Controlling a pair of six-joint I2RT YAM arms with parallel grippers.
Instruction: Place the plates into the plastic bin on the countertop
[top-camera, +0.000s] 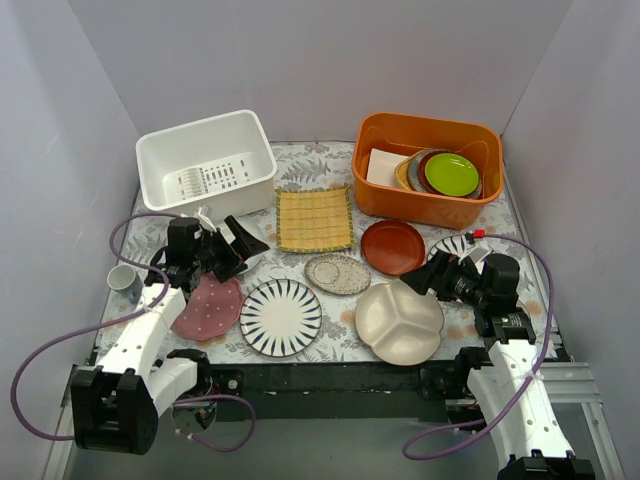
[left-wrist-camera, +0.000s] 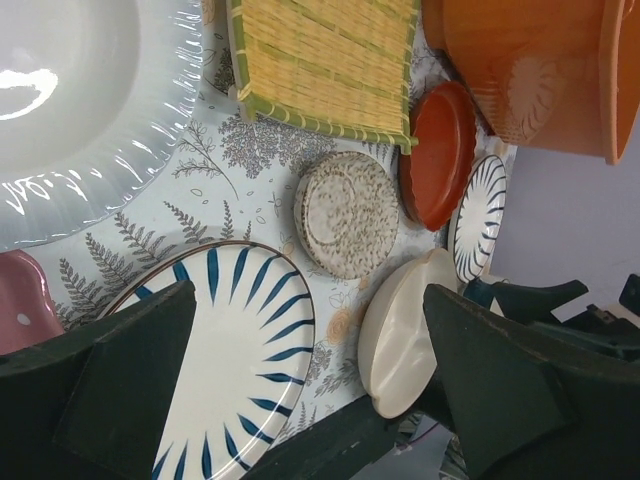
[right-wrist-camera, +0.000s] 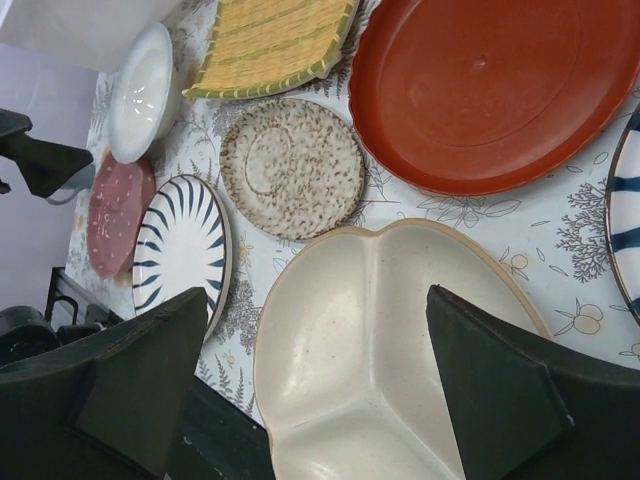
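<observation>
My left gripper (top-camera: 256, 242) is open on the left, over the tabletop, nothing between its fingers. Under and beside it lies a white plate (left-wrist-camera: 70, 100), mostly hidden from above. A blue-striped plate (top-camera: 281, 318), a pink plate (top-camera: 212, 308), a speckled plate (top-camera: 338, 274), a red-brown plate (top-camera: 393, 247) and a cream divided plate (top-camera: 400, 325) lie on the cloth. Open and empty, my right gripper (top-camera: 412, 282) hangs over the cream plate's upper edge. The orange bin (top-camera: 428, 205) at the back right holds several plates, a green plate (top-camera: 452, 174) on top. A white bin (top-camera: 207, 165) stands empty at back left.
A woven yellow tray (top-camera: 315, 220) lies between the bins. Partly behind the right arm is another striped plate (top-camera: 450, 246). A pale cup (top-camera: 125, 282) stands by the left arm. Walls close in the back and both sides.
</observation>
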